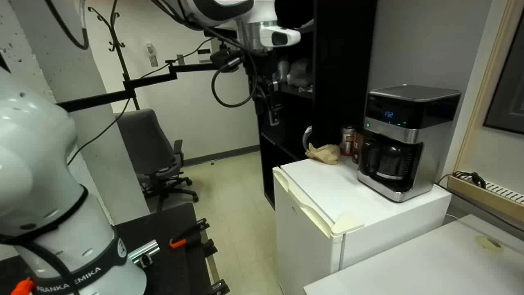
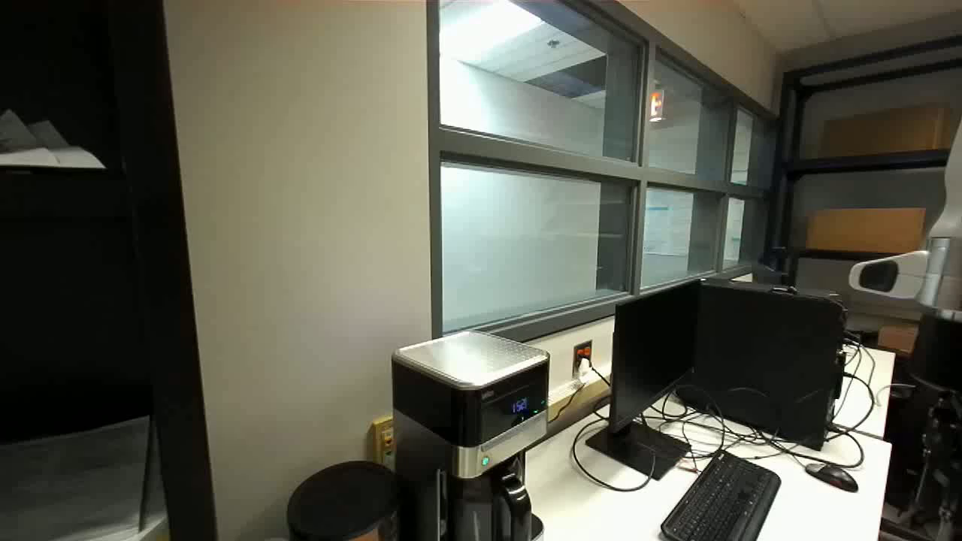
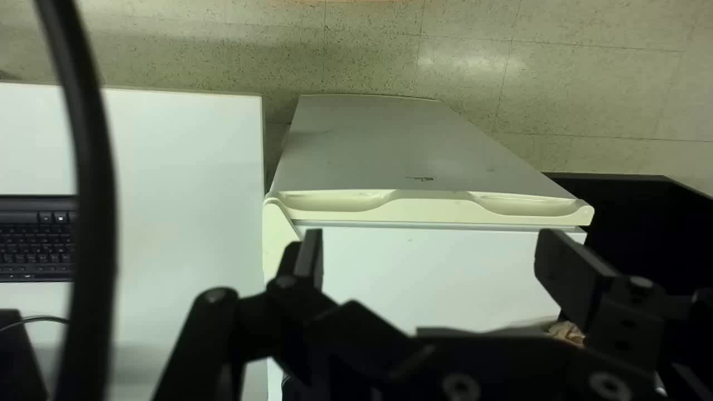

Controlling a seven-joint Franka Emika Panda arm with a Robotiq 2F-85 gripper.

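Note:
My gripper is open, its two dark fingers wide apart with nothing between them. In exterior view 1 it hangs in the air left of the fridge top, in front of the black shelf. A small white fridge stands below and beyond it, door shut, with a pale moulded edge along the top. The wrist view looks down on the fridge's white top. On that top is a black and silver coffee maker, its glass carafe inside. A crumpled tan bag lies at the back corner.
A red-labelled can stands beside the bag. The tall black shelf borders the fridge. A white desk carries a monitor, a keyboard and loose cables. Most of the fridge top's front half is clear.

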